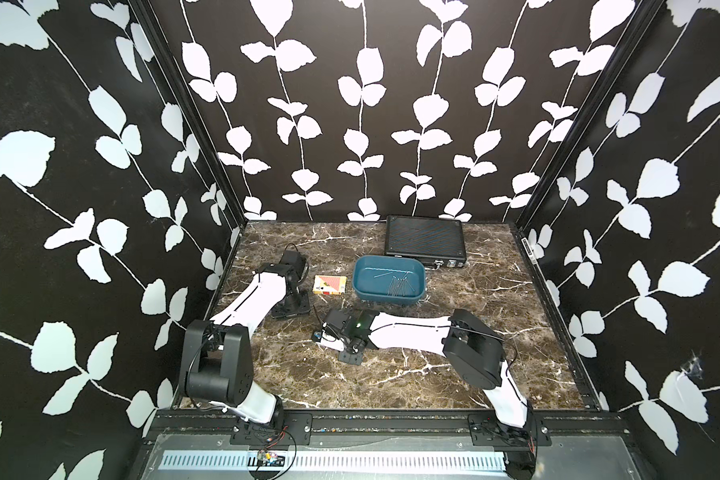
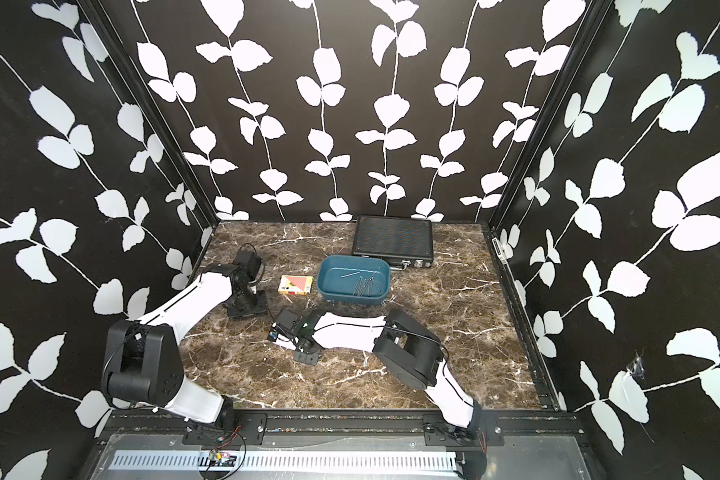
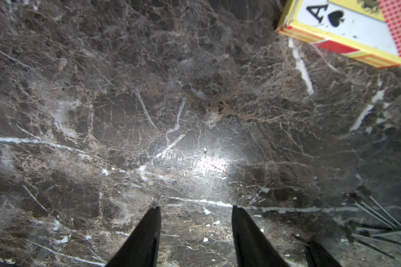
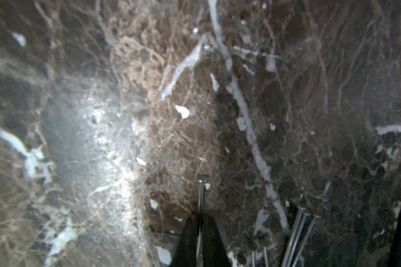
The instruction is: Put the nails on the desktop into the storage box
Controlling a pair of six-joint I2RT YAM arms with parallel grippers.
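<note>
Loose nails lie on the marble desktop, clustered to the right of my right gripper. One single nail runs between the right fingertips, its head sticking out ahead of them. These fingers stand almost together; whether they grip the nail is unclear. My left gripper hangs over bare desktop, its fingers apart and nothing between them. From there, several nails show at the lower right. The blue storage box sits behind the right arm with several nails inside.
A playing-card box lies left of the storage box, near the left gripper. Behind stands a black case. The right forearm crosses just in front of the storage box. Desktop at the front middle is clear.
</note>
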